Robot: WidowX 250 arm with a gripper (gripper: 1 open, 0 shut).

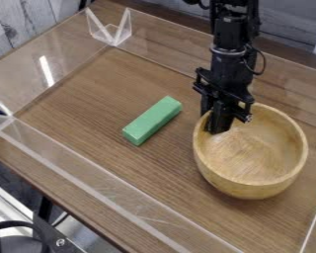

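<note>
The black gripper (219, 121) reaches down from the top centre to the far-left rim of a large tan bowl (248, 160). It appears shut on that rim, though the fingertips are dark and hard to make out. A green block (151, 122) lies on the wooden table (82, 168) to the left of the bowl, apart from it.
A small clear container (110, 25) stands at the back left. Black cables or parts (13, 237) lie at the lower left corner. The left and front of the table are mostly free.
</note>
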